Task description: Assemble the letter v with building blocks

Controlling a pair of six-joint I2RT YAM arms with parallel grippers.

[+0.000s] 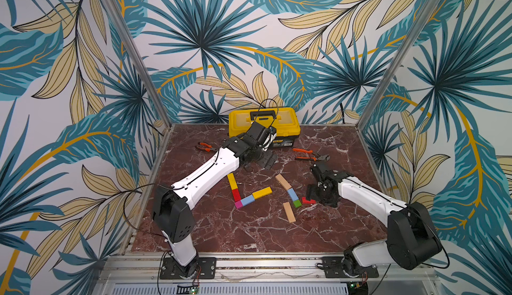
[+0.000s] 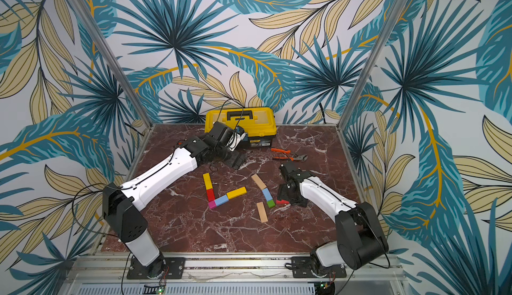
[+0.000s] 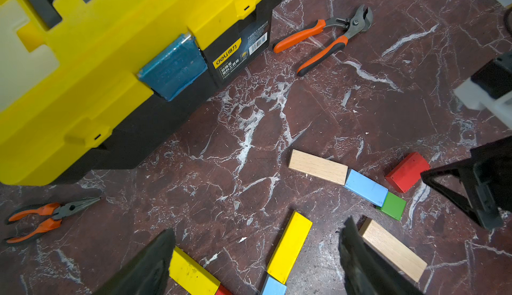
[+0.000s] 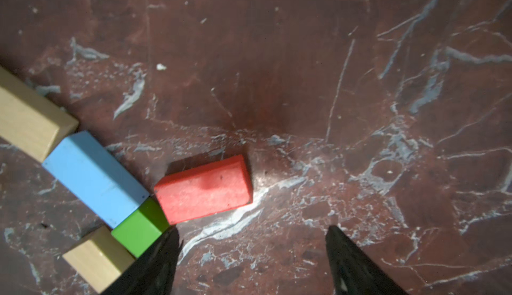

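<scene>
On the left, a yellow block [image 1: 232, 181], a red block [image 1: 235, 194], a magenta block [image 1: 238, 205], a blue block [image 1: 247, 200] and another yellow block [image 1: 262, 192] form a V. To the right, a wooden block [image 3: 318, 166], a light blue block [image 3: 366, 187] and a green block [image 3: 393, 206] make a line. A red block [image 4: 203, 189] lies at an angle beside the green one, its corner at or near it. My right gripper is open above the table, by the red block, holding nothing. My left gripper hangs open and empty, high over the table.
A loose wooden block [image 3: 393, 249] lies near the green block's end. The yellow toolbox [image 1: 265, 121] stands at the back, with orange-handled pliers [image 1: 311, 155] to its right and smaller pliers [image 1: 206, 146] to its left. The front of the table is clear.
</scene>
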